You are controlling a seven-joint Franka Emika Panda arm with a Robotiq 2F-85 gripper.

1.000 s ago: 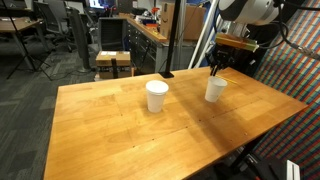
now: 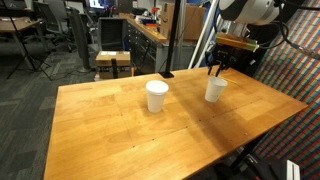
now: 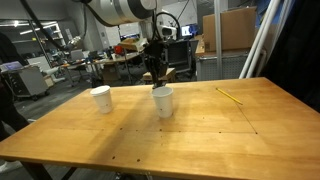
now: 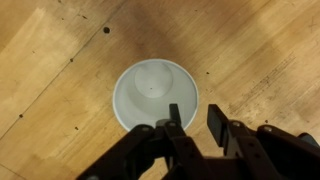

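Note:
Two white cups stand upright on the wooden table. One cup (image 2: 215,91) is toward the right in exterior view 1, and my gripper (image 2: 215,70) points down at its top. In exterior view 2 the same cup (image 3: 165,104) has my gripper (image 3: 158,80) just over its rim. Looking down in the wrist view, the cup (image 4: 146,98) shows its open mouth. My gripper is open there, one finger over the mouth, the other outside the rim. Whether either finger touches the cup, I cannot tell. The second cup (image 2: 156,96) stands apart, nearer the table's middle.
A yellow pencil-like stick (image 3: 230,96) lies on the table (image 3: 245,145) in exterior view 2, well clear of the cups. Bare tabletop stretches across the left and front in exterior view 1. A dark object (image 4: 308,138) shows at the wrist view's right edge.

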